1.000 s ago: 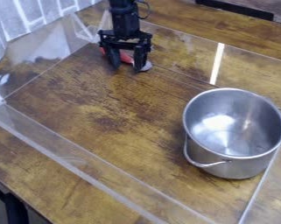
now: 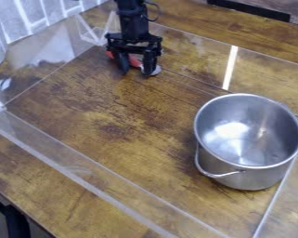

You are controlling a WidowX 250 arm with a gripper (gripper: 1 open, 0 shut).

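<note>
My black gripper (image 2: 134, 58) is low over the back of the wooden table, at the top of the view. A red and silver object (image 2: 149, 70) lies at its fingers, partly hidden by them; whether the fingers are closed on it I cannot tell.
A large steel pot (image 2: 247, 135) stands at the right. The middle and front left of the wooden table (image 2: 108, 139) are bare. Clear plastic barriers run along the edges, with a pale pleated sheet at the back left.
</note>
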